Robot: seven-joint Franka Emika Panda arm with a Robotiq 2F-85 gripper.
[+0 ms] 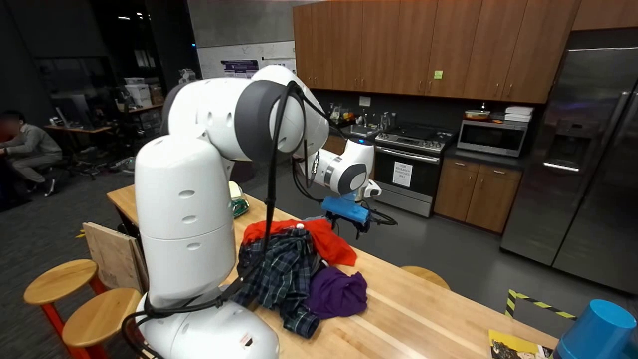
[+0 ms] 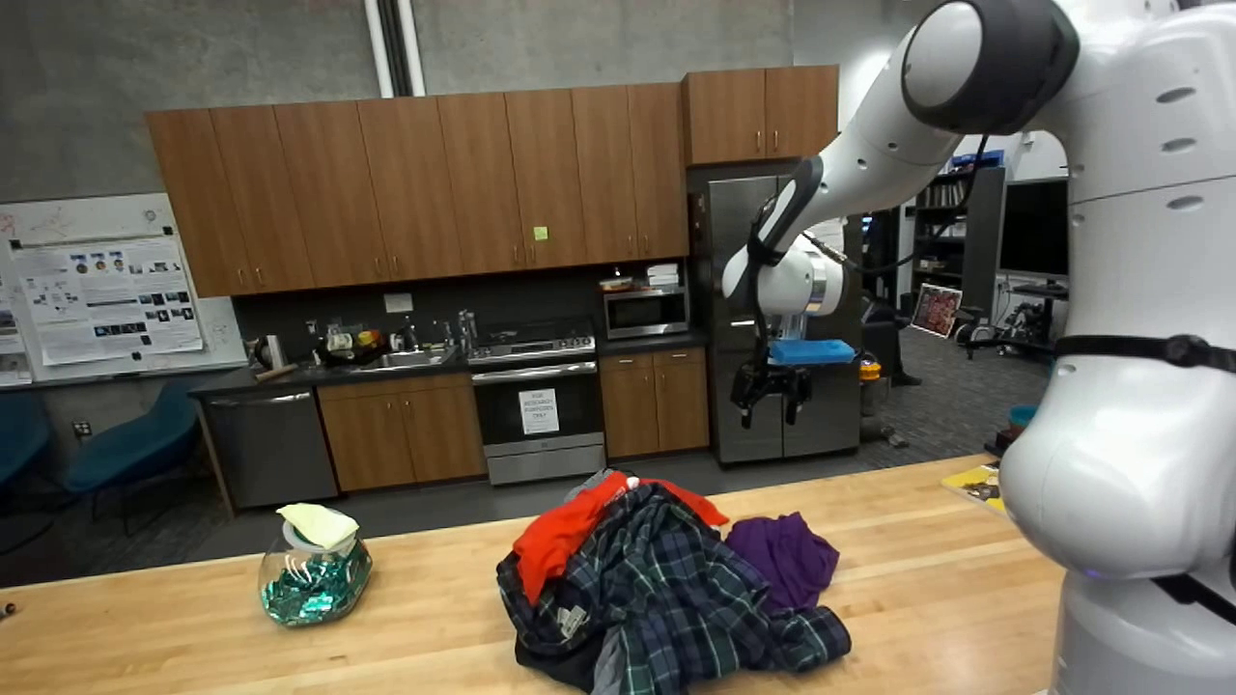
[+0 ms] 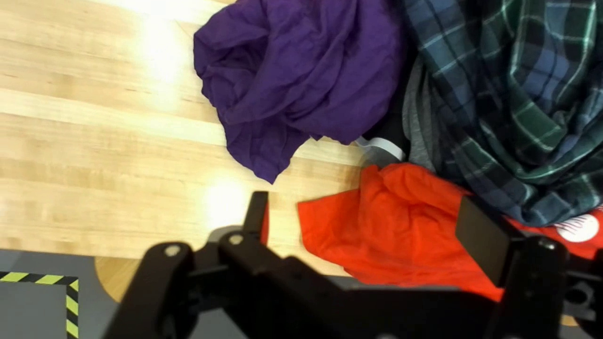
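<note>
My gripper is open and empty, held above the far edge of the table. In the wrist view, red cloth (image 3: pixel 395 231) lies below and between its spread fingers. Purple cloth (image 3: pixel 316 68) is bunched on the bare wood just beyond, and a dark green and blue plaid shirt (image 3: pixel 525 101) fills the upper right. These clothes form one heap in exterior view 2, where the gripper (image 2: pixel 771 400) hangs behind and above the purple piece. Grey and black fabric shows in the gap between the purple, red and plaid cloth.
A glass jar (image 2: pixel 313 573) with green shiny filling and a yellow cloth stands left of the heap. A blue cup (image 1: pixel 601 329) and a yellow magazine (image 1: pixel 517 346) are at the table's right end. The wood between heap and magazine is clear.
</note>
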